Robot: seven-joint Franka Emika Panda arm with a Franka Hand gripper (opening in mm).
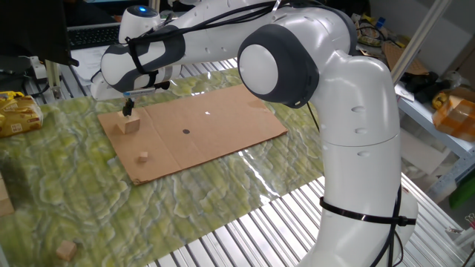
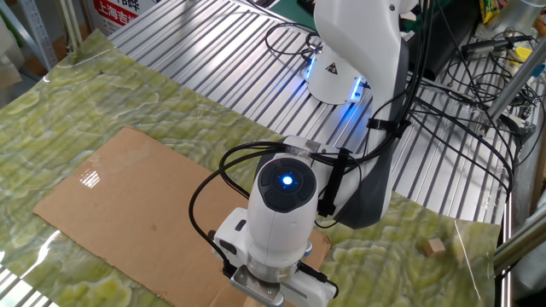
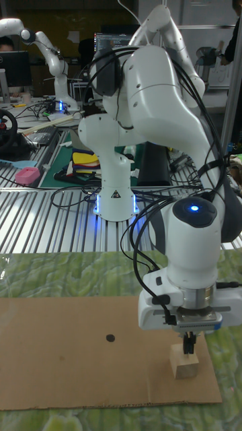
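Note:
A pale wooden block (image 1: 128,124) rests near one corner of the cardboard sheet (image 1: 215,122). Right above it, my gripper (image 1: 128,108) points down, its black fingertips at the block's top. The third exterior view has the same wooden block (image 3: 184,365) directly under my gripper (image 3: 189,347). The fingers look close together there, but whether they pinch anything or touch the block is too small to tell. In the second exterior view the arm's wrist hides the fingertips and the block.
A small wooden cube (image 1: 143,156) lies on the cardboard near the large block. Another cube (image 1: 66,250) sits on the green marbled mat (image 1: 67,170). A yellow package (image 1: 18,116) stands at the far left. The cardboard's middle is clear apart from a flat black spot (image 3: 110,337).

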